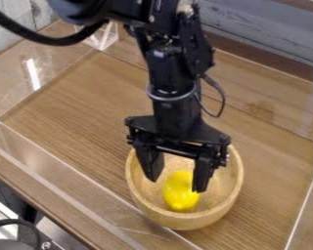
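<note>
My black gripper (180, 158) is open, hanging over a light wooden bowl (223, 200) in the lower middle of the camera view. A yellow object (182, 195) lies on the bowl's floor below the fingers, with nothing seen between them.
Bare wooden table (58, 117) surrounds the bowl, with free room to the left and right. A pale wall (264, 34) runs along the back right. A black cable shows at the lower left.
</note>
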